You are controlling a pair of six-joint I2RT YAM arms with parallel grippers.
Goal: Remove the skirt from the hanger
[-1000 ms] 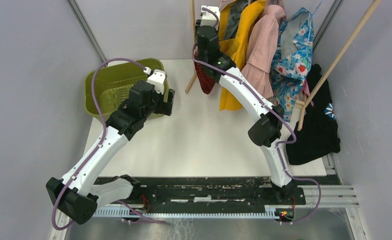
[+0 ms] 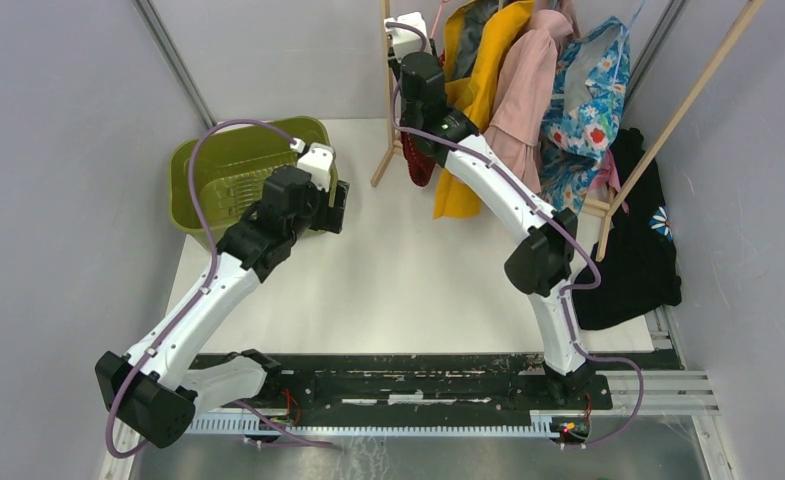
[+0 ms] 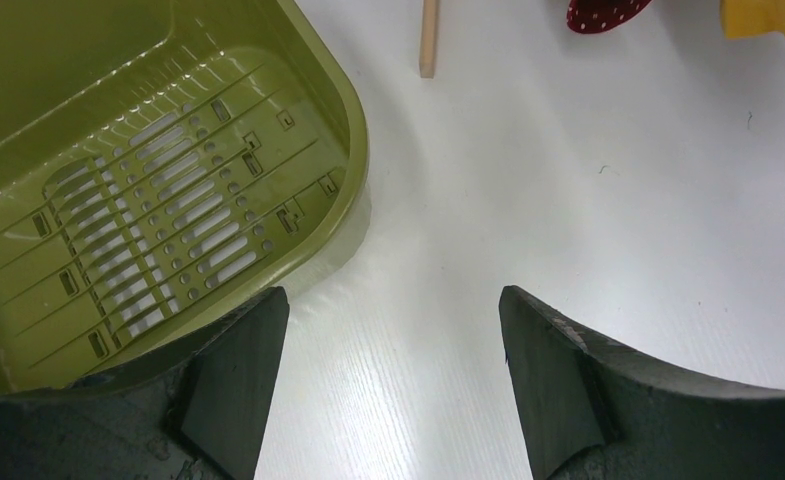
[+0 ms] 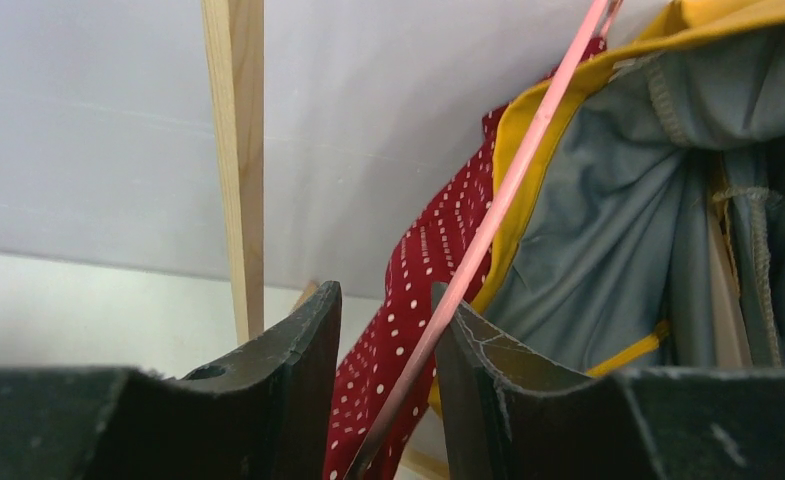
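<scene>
The red polka-dot skirt [image 4: 413,300], also low behind my right arm as red cloth [image 2: 418,165], hangs at the left of the garments. A pink hanger [image 4: 498,205] runs diagonally down between the fingers of my right gripper, which stand apart with the skirt showing behind them. My right gripper [image 2: 400,60] is high at the rack's left end in the top view. My left gripper is open and empty beside the green basket [image 3: 328,90].
Yellow [image 2: 498,45], pink [image 2: 523,100] and blue floral garments [image 2: 588,100] hang rightward along the wooden rack [image 2: 703,80]. Black cloth [image 2: 628,270] lies at the table's right. The table's middle [image 2: 368,290] is clear.
My right gripper has shifted slightly left and down in the top view, and the hanging garments have shifted a little. The left arm is nearly still.
</scene>
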